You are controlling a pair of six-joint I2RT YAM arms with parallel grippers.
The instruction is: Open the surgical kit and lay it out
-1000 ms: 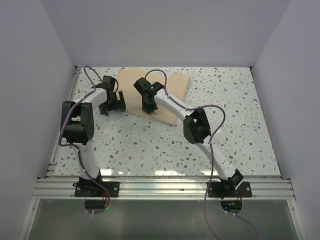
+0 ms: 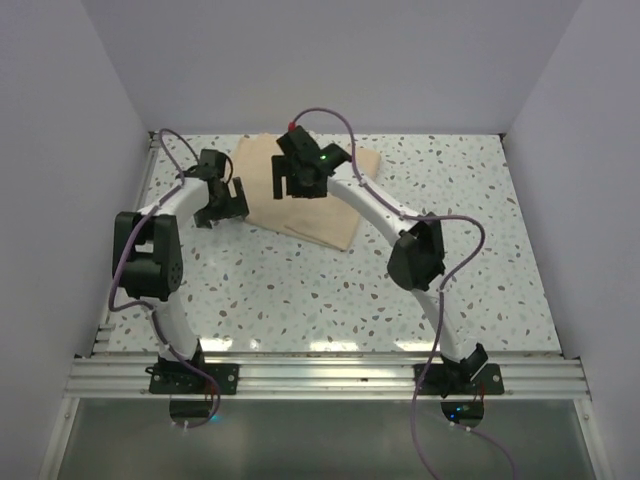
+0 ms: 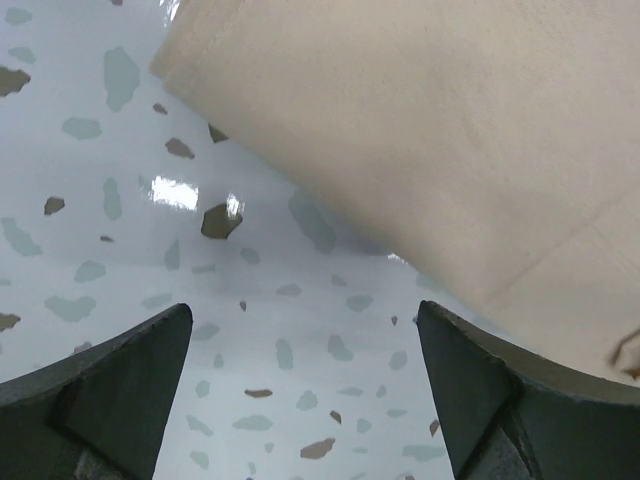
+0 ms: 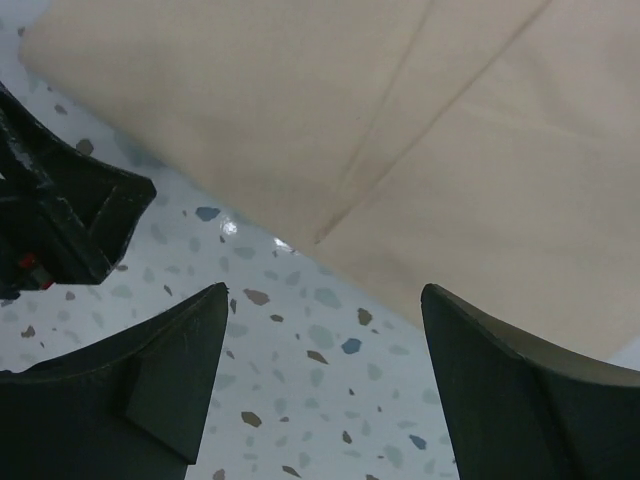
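The beige cloth kit is spread at the back of the speckled table, a crease across its right part. My left gripper stands open at the cloth's left corner; in the left wrist view its fingers frame bare table beside the cloth. My right gripper hangs open over the cloth, with nothing held; its fingers show at the bottom of its wrist view.
The speckled table is clear in front of and to the right of the cloth. Grey walls border it at the sides and back.
Over the last second my right gripper rose and opened over the cloth's middle. My left gripper has moved slightly left. The cloth looks much the same.
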